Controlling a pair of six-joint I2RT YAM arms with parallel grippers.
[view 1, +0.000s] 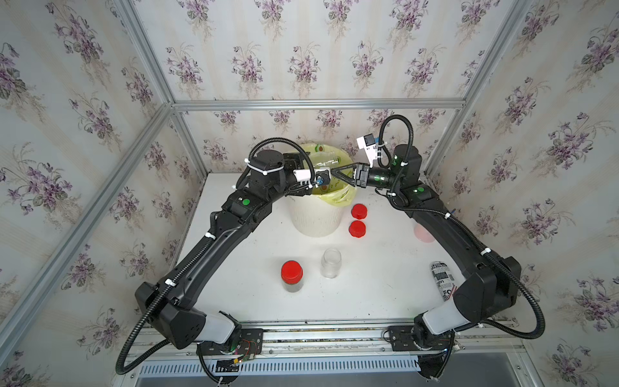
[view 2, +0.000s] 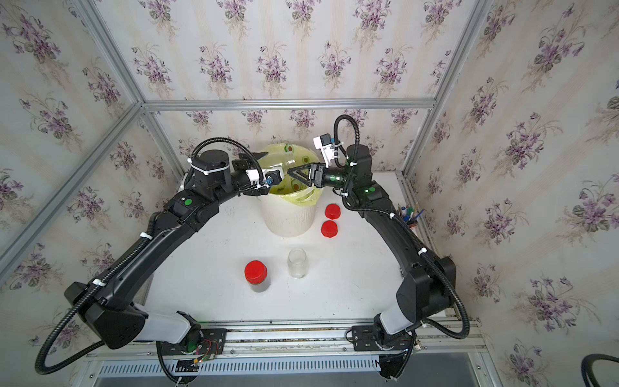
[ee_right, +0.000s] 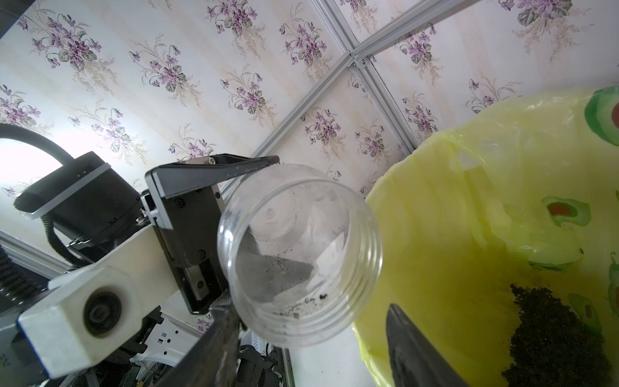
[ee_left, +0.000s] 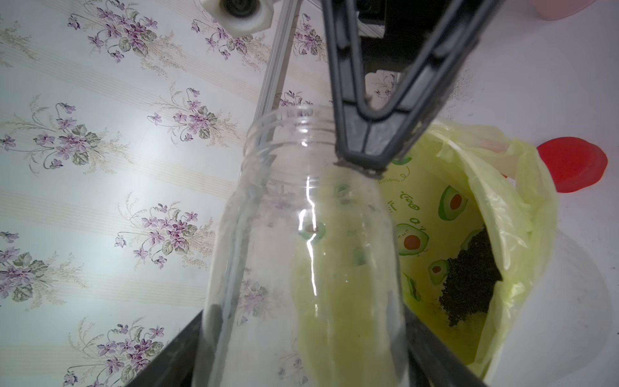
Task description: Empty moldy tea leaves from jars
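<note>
A clear plastic jar [ee_left: 303, 258] is held by my left gripper [view 1: 316, 177] above the white bin [view 1: 316, 222] with its yellow avocado-print bag [ee_right: 451, 213]. Some dark specks cling inside the jar's mouth, seen in the right wrist view. A dark heap of tea leaves [ee_right: 554, 335] lies in the bag. My right gripper [view 2: 298, 173] is part open beside the jar, its fingers close to the mouth in the left wrist view; whether they touch it I cannot tell.
Two red lids [view 1: 358, 228] lie right of the bin. An empty clear jar [view 1: 330, 263] and a red-capped jar [view 1: 292, 276] stand at the front. A can [view 1: 443, 278] lies at the far right.
</note>
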